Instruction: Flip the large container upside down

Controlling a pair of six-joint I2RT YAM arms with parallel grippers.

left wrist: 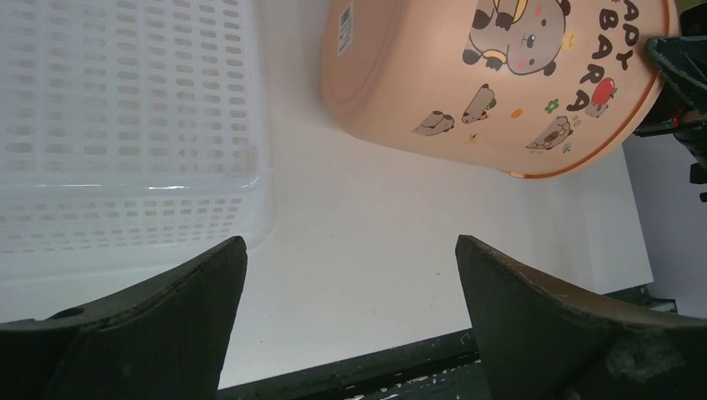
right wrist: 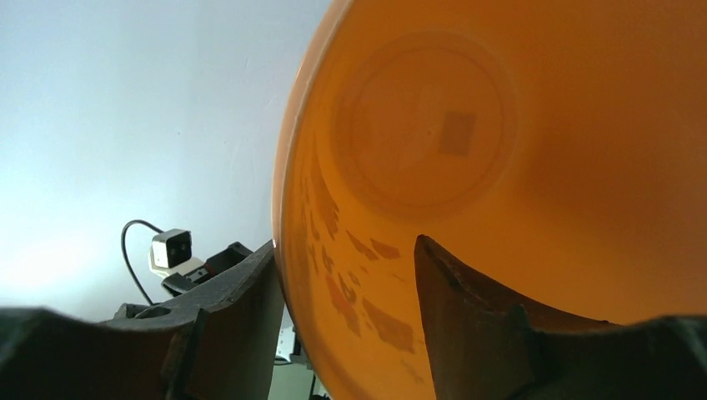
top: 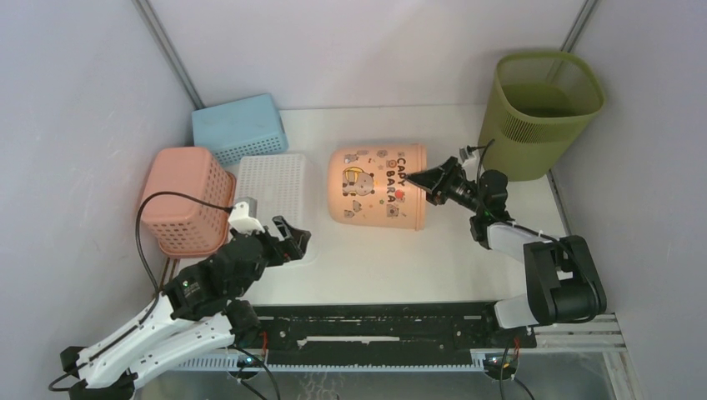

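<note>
The large orange container, printed with a capybara, lies on its side near the middle of the table, mouth to the right and base to the left. At its rim my right gripper stands open. One finger is outside the wall and the other is over the inside, with the rim running close by the outer one. Left of the container, my left gripper is open and empty, near a white basket; the container is well beyond its fingers.
A pink basket and a blue basket stand on the left. The tall green bin is at the back right, close to my right arm. Bare tabletop lies in front of the container.
</note>
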